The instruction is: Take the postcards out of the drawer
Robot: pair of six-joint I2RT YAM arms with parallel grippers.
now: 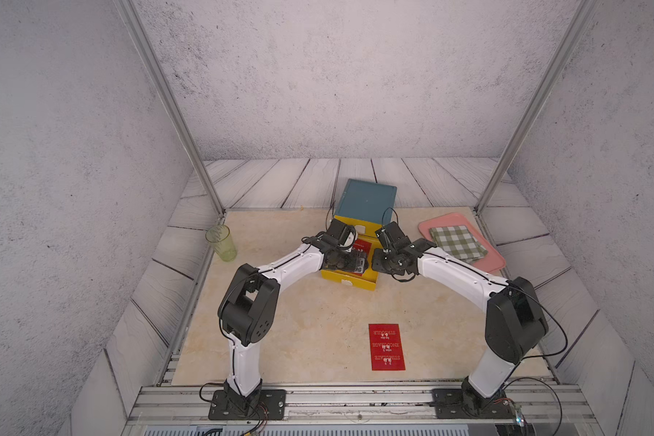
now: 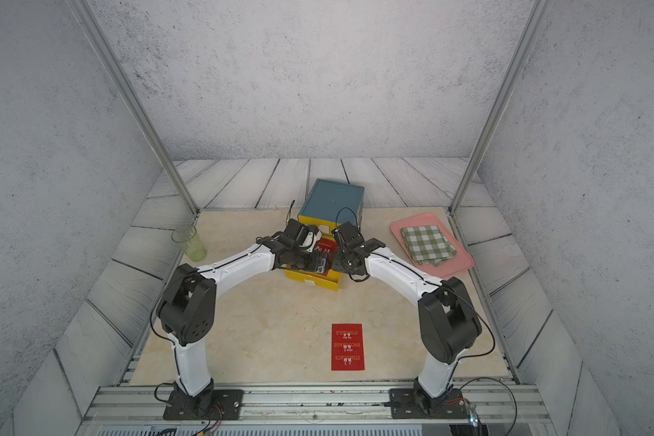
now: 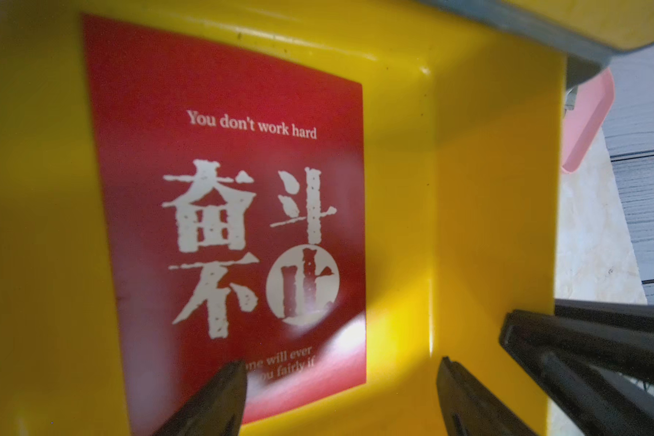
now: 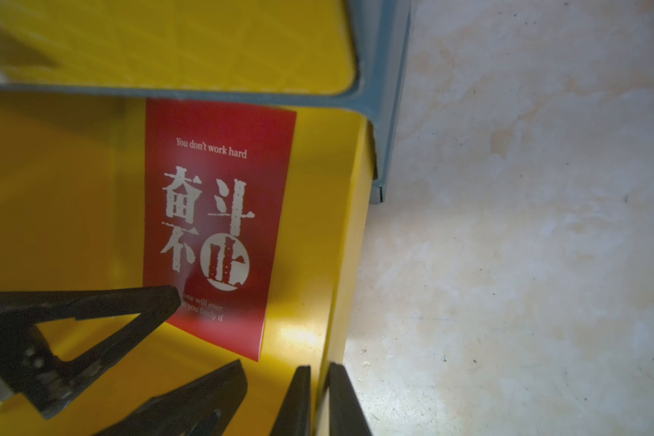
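Note:
A red postcard (image 3: 234, 87) with white lettering lies in the open yellow drawer (image 4: 65, 181) of a teal cabinet (image 1: 367, 197). My left gripper is open over that card's near end, its fingers apart with nothing between them. My right gripper is shut on the drawer's right wall. Another red postcard (image 1: 386, 346) lies on the table in front of the drawer, toward the near edge.
A pink tray (image 1: 495, 258) with a checked cloth (image 1: 454, 239) sits at the right. A green glass (image 1: 222, 243) stands at the left. The table around the loose postcard is clear.

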